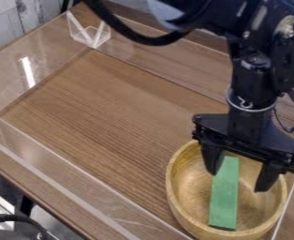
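Note:
My black gripper (242,156) hangs over a round tan bowl (187,195) at the lower right, its fingers spread open at the bowl's back half with the far end of a green block seen between them. A flat green block (225,197) lies lengthwise inside the bowl, its far end close below the left finger; whether they touch I cannot tell.
The wooden table (99,122) is mostly bare to the left and behind the bowl. A clear plastic piece (90,26) stands at the back left. Dark cables and part of a black object sit at the lower left edge.

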